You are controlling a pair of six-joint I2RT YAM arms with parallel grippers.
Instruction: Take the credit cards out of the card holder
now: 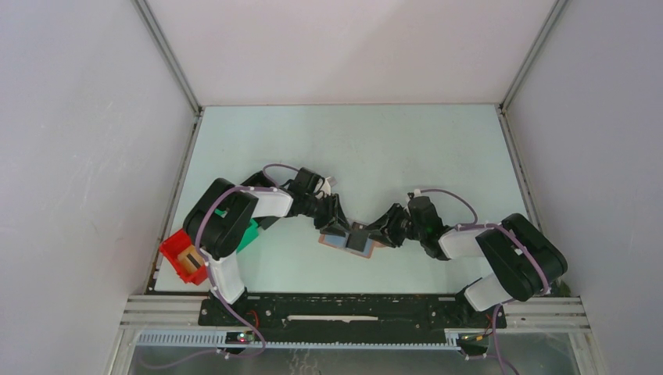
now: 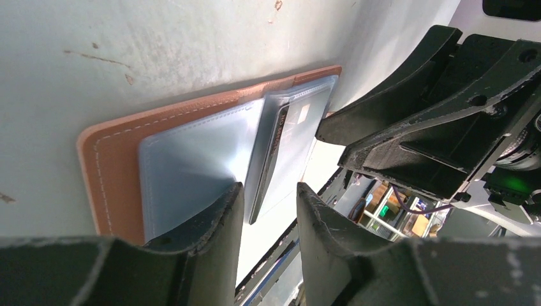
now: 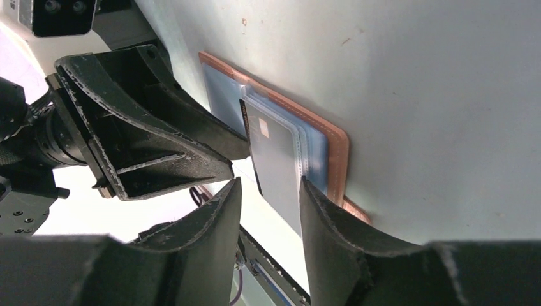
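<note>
A brown card holder [image 1: 331, 241] with clear sleeves lies open on the table between my two grippers. In one raised sleeve a dark-edged card shows, and the right wrist view has its pale grey face [image 3: 274, 156]. My left gripper is part open over the holder's left side, fingertips by the sleeves. From the right, my right gripper reaches the same sleeve, its fingers apart on either side of the sleeve's near part. Whether any finger touches the holder, I cannot tell.
At the left stand a red bin [image 1: 170, 248] and a green bin [image 1: 249, 234], partly behind the left arm. A small pale item [image 1: 332, 181] lies beyond the left gripper. The table's far half is clear.
</note>
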